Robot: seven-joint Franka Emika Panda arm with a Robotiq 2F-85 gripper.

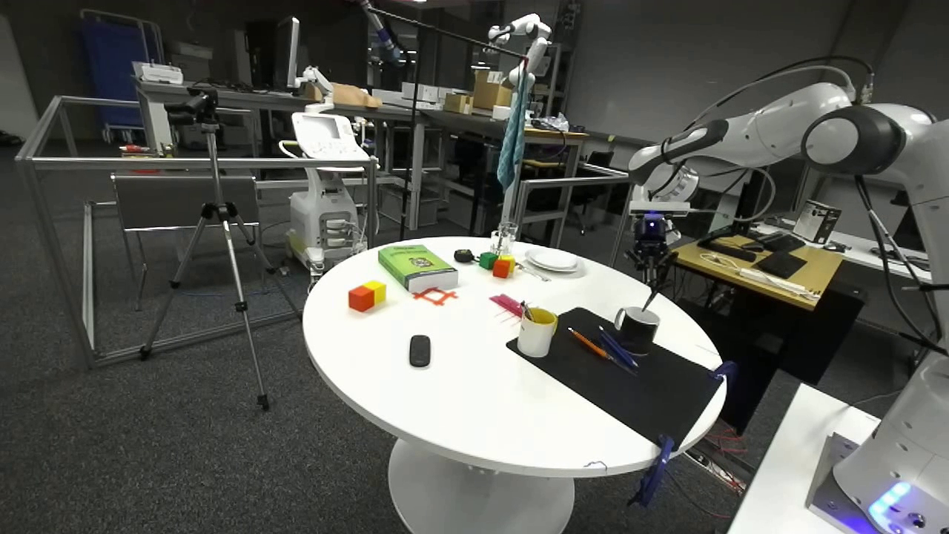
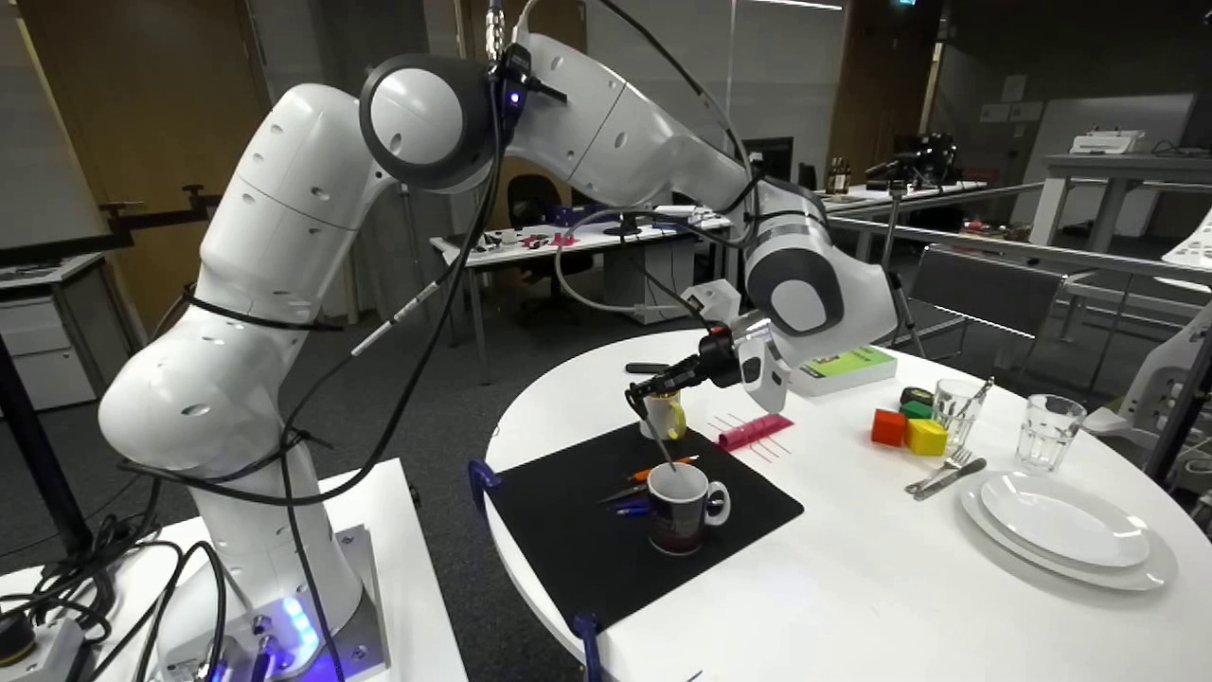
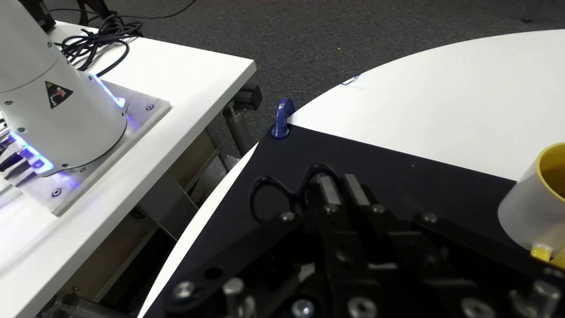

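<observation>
In exterior view 2 my gripper is shut on what looks like a pair of scissors, its grey blades pointing down. Black looped scissor handles show just past the fingertips in the wrist view, where my gripper has its pads close together. Below the blades stands an upright black-and-white mug, also seen in exterior view 1 as a dark mug under my gripper. The blade tip is at the mug's rim; whether it reaches inside I cannot tell.
A white cup with yellow inside holds something thin. Pens lie beside the mug on the black mat. A book, colored blocks and plates are farther away. Blue clamps grip the table edge.
</observation>
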